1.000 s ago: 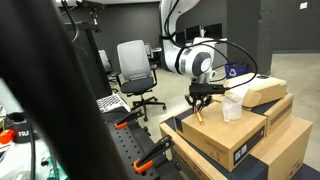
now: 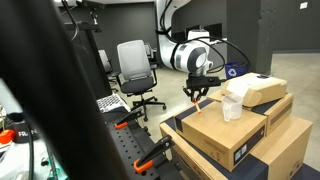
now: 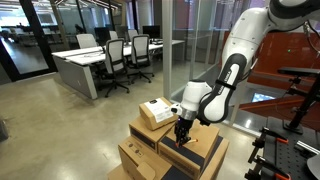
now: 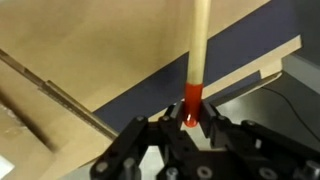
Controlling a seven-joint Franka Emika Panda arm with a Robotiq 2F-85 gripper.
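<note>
A slim stick (image 4: pixel 200 35) with a pale wooden shaft and a red end runs up the middle of the wrist view. My gripper is shut on that red end, its black fingers on either side. In exterior view 1, the gripper (image 2: pixel 197 99) points down over the near-left part of the cardboard box top (image 2: pixel 215 125), the orange-looking stick (image 2: pixel 198 110) beneath it. Whether the stick's lower tip touches the box cannot be made out. Exterior view 2 has the gripper (image 3: pixel 183 130) low over the boxes, the stick small but visible at its fingertips.
A white translucent cup (image 2: pixel 232 106) stands on the box to the right of the gripper. Behind it lies a tan package (image 2: pixel 254 88). More cardboard boxes (image 2: pixel 284 140) stand at the right. Office chairs (image 2: pixel 135 65) are farther back.
The gripper and stick have shifted slightly. The stick slanted across the box top before; now it looks shorter and more upright under the gripper. The cup has stayed in place.
</note>
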